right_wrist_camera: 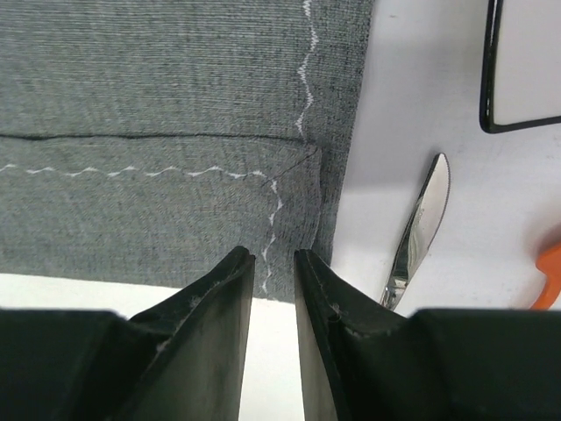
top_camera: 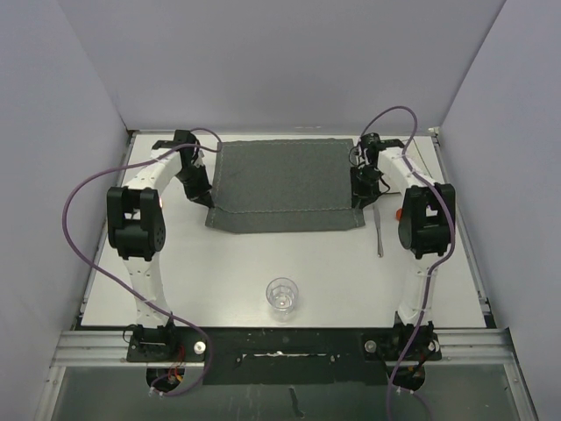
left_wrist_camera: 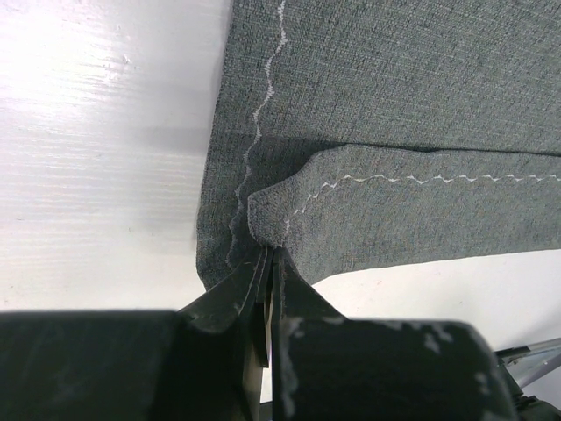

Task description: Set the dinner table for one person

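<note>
A grey cloth placemat (top_camera: 280,175) with pale stitching lies across the back of the table, its near strip folded over. At its near left corner my left gripper (top_camera: 209,204) is shut on the cloth; in the left wrist view the folded edge (left_wrist_camera: 273,210) bunches up at the fingertips. Over the near right corner stands my right gripper, open, with the flat cloth beneath and nothing between its fingers. To the right of the mat lies a knife (right_wrist_camera: 422,224). A clear glass (top_camera: 282,296) stands near the front edge.
Beyond the knife is a white item with a black rim (right_wrist_camera: 530,66), partly behind the right arm. An orange object (right_wrist_camera: 550,274) lies at the right, mostly cut off. The table's middle front (top_camera: 228,272) is bare around the glass.
</note>
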